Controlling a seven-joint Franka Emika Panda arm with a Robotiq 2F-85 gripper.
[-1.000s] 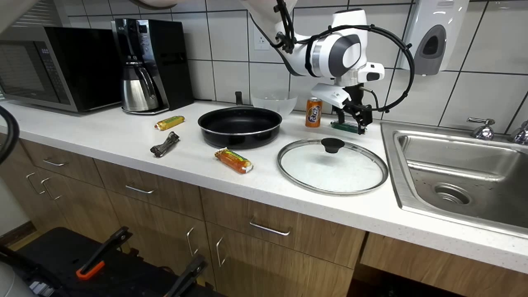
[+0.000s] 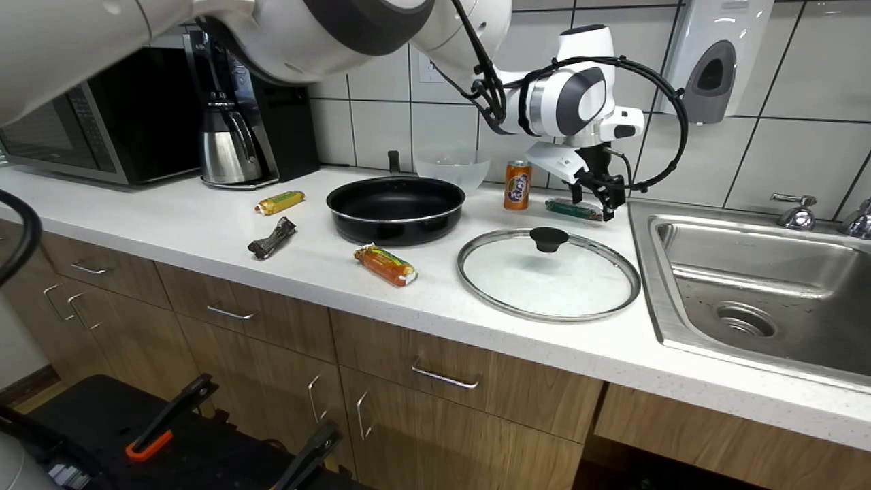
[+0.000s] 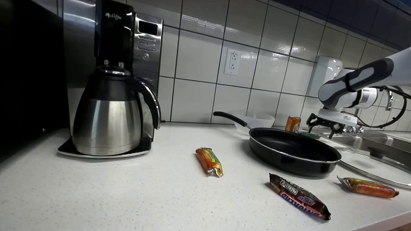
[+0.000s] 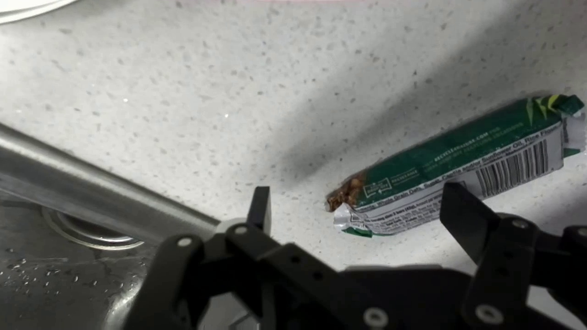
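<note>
A green-wrapped bar [image 4: 456, 165] lies on the counter between the orange can and the sink; exterior view 1 shows this green bar [image 2: 575, 209] partly behind my fingers. My gripper is open above the counter, its fingers spread wide. In the wrist view the bar reaches from the middle of the gap past the right finger [image 4: 465, 220], which overlaps its lower edge. The left finger [image 4: 259, 211] is over bare counter beside the sink rim. Nothing is gripped. From exterior view 2 the gripper [image 3: 323, 129] appears behind the pan.
An orange soda can [image 2: 516, 185] stands just left of the gripper. The glass lid [image 2: 547, 278] lies in front, with the sink [image 2: 661, 306] to the right. A black pan [image 2: 395, 214], a clear bowl [image 2: 465, 170], a dark bar [image 2: 271, 238] and two orange-yellow bars [image 2: 386, 265] are farther left.
My gripper has shifted a little to the right, toward the sink. The upper arm has come lower and now covers part of the microwave. The green bar looks unmoved.
</note>
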